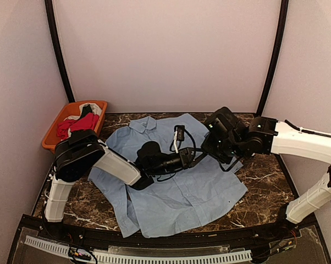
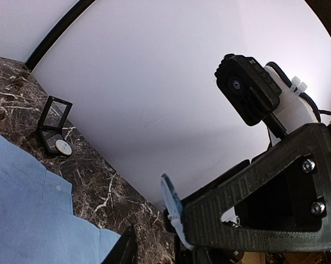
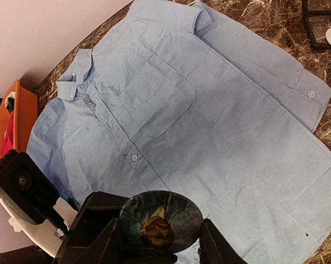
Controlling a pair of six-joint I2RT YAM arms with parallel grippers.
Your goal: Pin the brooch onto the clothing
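Observation:
The light blue shirt lies spread on the marble table, collar at the back. My left gripper and my right gripper meet above it in the top view, overlapping. In the right wrist view an oval brooch with a dark picture sits at the fingertips of my right gripper, in front of the other gripper. In the left wrist view a thin pale edge, likely the brooch, is seen side-on against a black gripper. Whether either gripper is closed on it is unclear.
An orange basket with red and white cloth stands at the back left. A small black frame with a round white disc sits at the table's right edge. Walls enclose the sides and back.

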